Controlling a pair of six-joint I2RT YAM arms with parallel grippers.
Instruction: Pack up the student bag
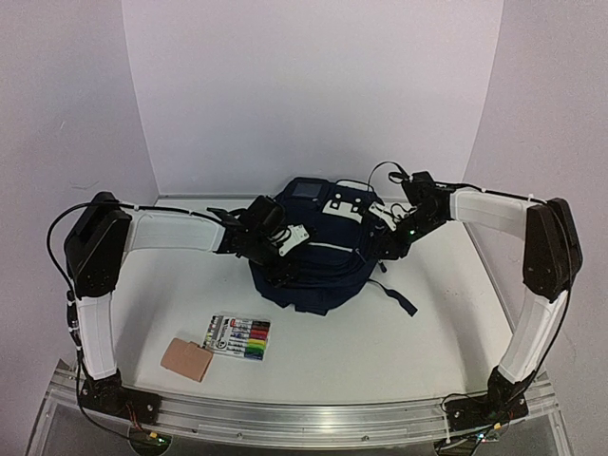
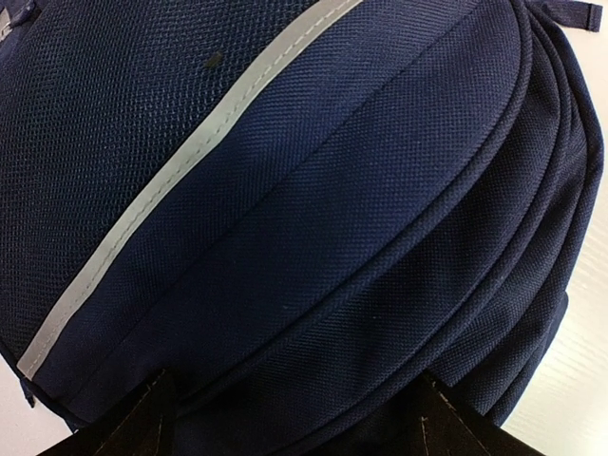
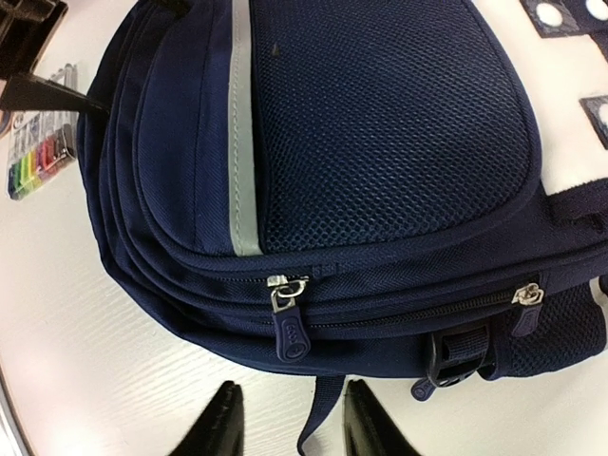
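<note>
The dark navy student bag (image 1: 328, 228) lies at the back middle of the table, its mesh front pocket (image 3: 389, 123) edged by a grey strip. Over its near left part is my left gripper (image 1: 283, 274), fingers spread; in the left wrist view only dark fabric shows between and beyond them, and whether they touch it I cannot tell. My right gripper is at the bag's right edge with its fingers apart and empty. Beyond them hangs a zipper pull (image 3: 291, 332). A marker set (image 1: 237, 336) and a pinkish-brown flat case (image 1: 186, 359) lie front left.
A loose strap (image 1: 396, 299) trails from the bag onto the table at right. The white table (image 1: 351, 356) is bare at front middle and front right. Walls stand behind and on both sides.
</note>
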